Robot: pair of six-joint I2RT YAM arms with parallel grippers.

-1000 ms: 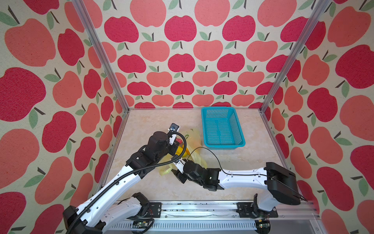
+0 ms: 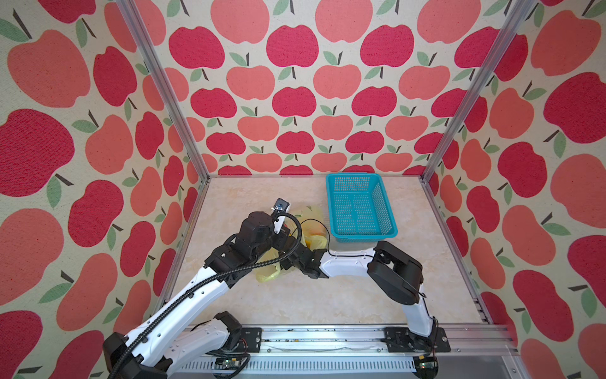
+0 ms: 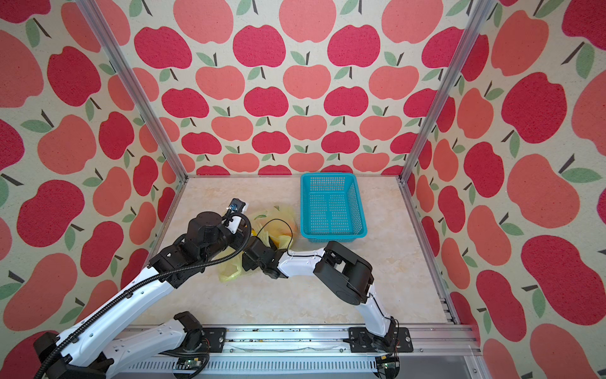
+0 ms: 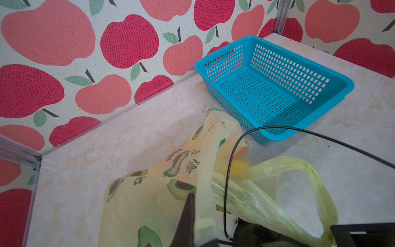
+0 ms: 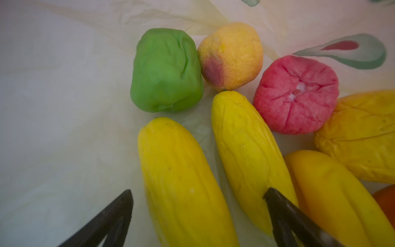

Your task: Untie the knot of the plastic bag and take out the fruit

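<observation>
The pale yellow plastic bag [image 4: 164, 177] with avocado prints lies open on the table. In the left wrist view my left gripper is shut on the bag's raised edge, thin film against its dark finger [image 4: 187, 224]. My right gripper is inside the bag mouth, open. A yellow banana-like fruit [image 5: 185, 185] lies between its fingers, not gripped. A second yellow fruit [image 5: 251, 156] lies beside it, close to the right finger [image 5: 284, 212]. Further in are a green fruit [image 5: 166, 70], an orange-yellow one [image 5: 232, 55] and a pink one [image 5: 296, 94].
A blue basket [image 2: 359, 205] stands empty at the back right of the bag. More yellow fruit [image 5: 362, 135] sits at the right of the bag's inside. A bag handle [image 4: 316, 189] loops near the right arm's black cable [image 4: 230, 164]. Table right of the basket is clear.
My right arm has moved left and further over the bag, its gripper and cable now covering more of the fruit. The left arm has stayed in place.
</observation>
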